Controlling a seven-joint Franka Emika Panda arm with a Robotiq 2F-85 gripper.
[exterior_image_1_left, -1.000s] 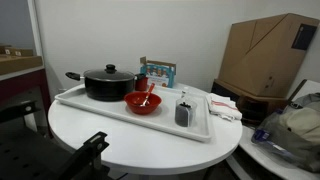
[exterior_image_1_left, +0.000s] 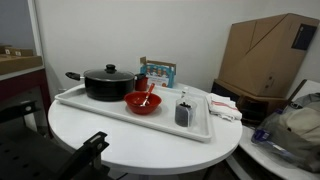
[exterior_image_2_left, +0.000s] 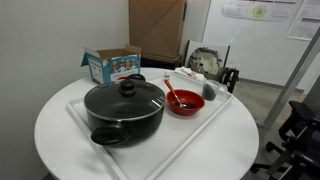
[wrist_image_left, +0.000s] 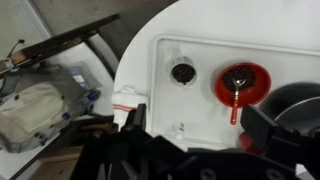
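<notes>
My gripper stands open in the wrist view, its dark fingers wide apart and nothing held between them. Below it lies the white tray (wrist_image_left: 154, 88), some way off. A red bowl (exterior_image_1_left: 142, 108) with dark contents sits mid-tray, and a red-handled spoon (wrist_image_left: 236, 105) leans in it. Beside the bowl is a clear container (wrist_image_left: 183, 70) with dark contents. The black lidded pot (exterior_image_2_left: 125, 108) occupies the tray's other end; only part of it shows in the wrist view. A small clear shaker-like item (wrist_image_left: 179, 128) lies near the tray's edge.
Behind the pot are a dark red mug (exterior_image_1_left: 141, 81) and an open printed box (exterior_image_2_left: 112, 65). A folded white cloth (exterior_image_1_left: 224, 107) rests beside the tray. The round white table (exterior_image_1_left: 130, 150) has bare space along its front. Large cardboard boxes (exterior_image_1_left: 265, 55) stand beyond it.
</notes>
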